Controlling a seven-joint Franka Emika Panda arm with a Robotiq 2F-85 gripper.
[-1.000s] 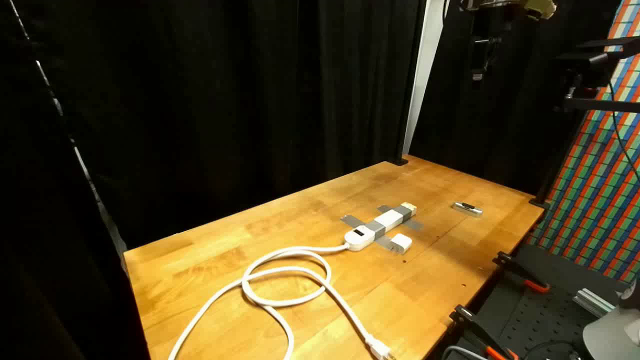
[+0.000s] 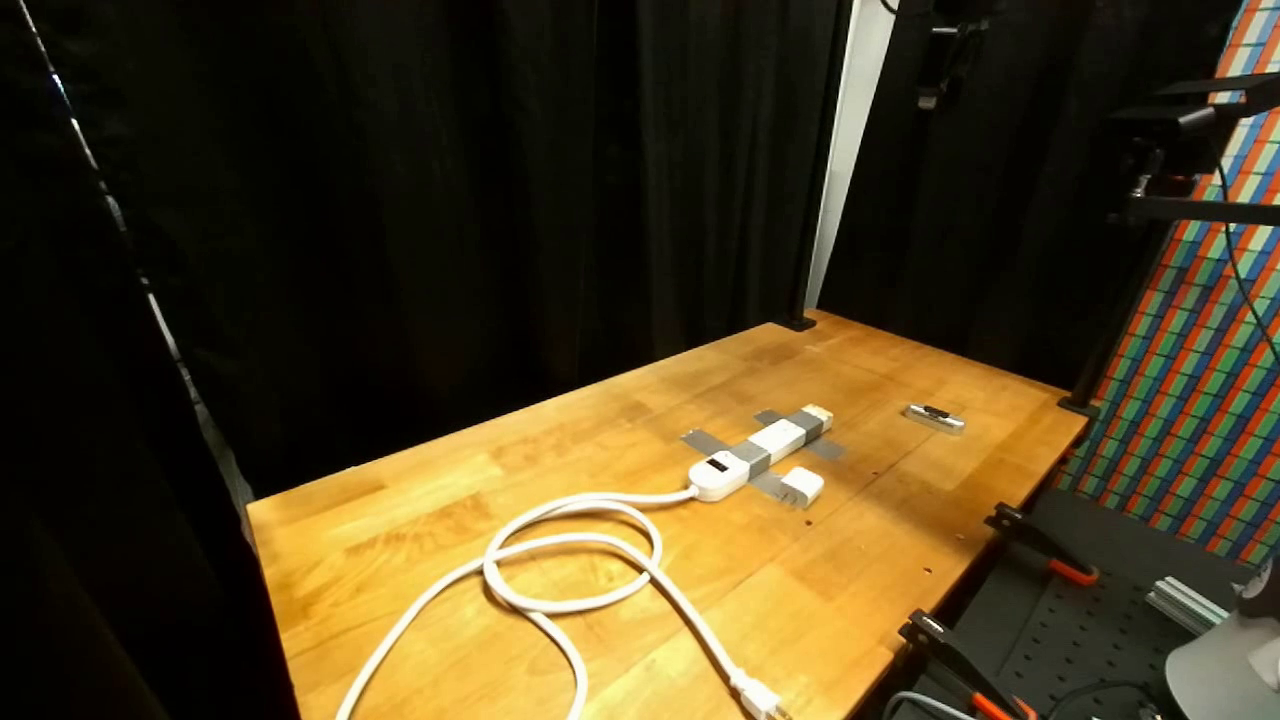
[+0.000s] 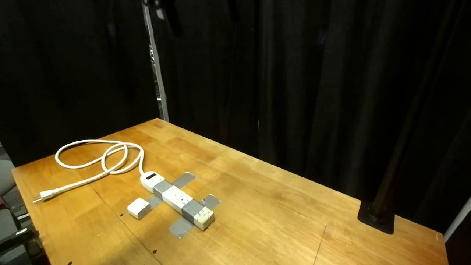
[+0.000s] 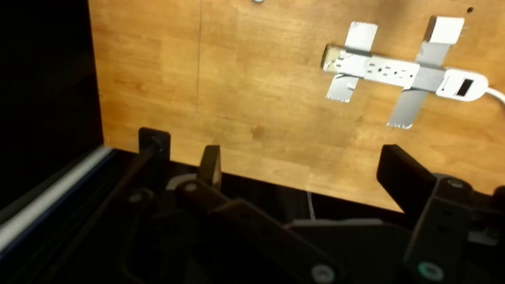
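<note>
A white power strip (image 2: 782,442) is held flat on the wooden table by strips of grey tape. Beside it, partly on a tape end, lies a small white plug block (image 3: 139,208), apart from the strip's outlets. My gripper is open, its black fingers wide apart with only table and dark background between them. From the wrist view, the strip (image 4: 391,70) lies beyond the fingers, toward the upper right. High above the table, part of the gripper's hardware (image 2: 942,60) shows at the top of exterior view 1.
A looped white cord (image 2: 588,540) covers the table's near left in exterior view 1. A small silver and black item (image 2: 935,418) lies toward the right. Orange-tipped clamps (image 2: 1041,544) grip the table edge, and a black post base (image 3: 376,217) stands at a corner. Bare wood surrounds the strip.
The gripper hardware at the top of exterior view 1 has risen and shifted slightly left, mostly out of the picture. Nothing on the table has visibly moved.
</note>
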